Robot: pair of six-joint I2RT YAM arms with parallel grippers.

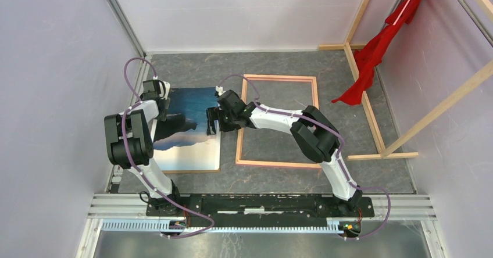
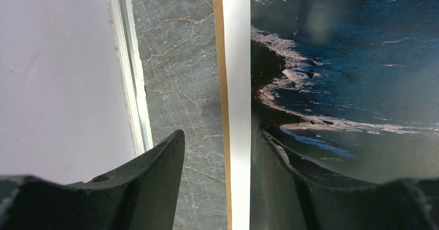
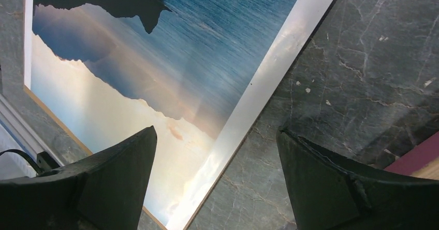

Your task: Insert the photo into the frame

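The photo, a blue seascape panel with white edges (image 1: 187,153), lies flat at the left of the floor. At its left side is my left gripper, partly open, with the white edge (image 2: 238,111) passing between its fingers and clear space on the outer side. My right gripper stands wide open over the photo's right edge (image 3: 261,85), one finger on either side of that edge in the view. How low its fingertips are is hard to judge. Right of the photo, the empty wooden frame (image 1: 279,164) lies flat, partly covered by my right arm.
A red cloth (image 1: 372,63) hangs over a wooden stand (image 1: 368,115) at the right. The left wall (image 2: 57,85) rises close beside my left gripper. Only a narrow strip of grey floor (image 3: 372,105) separates photo and frame.
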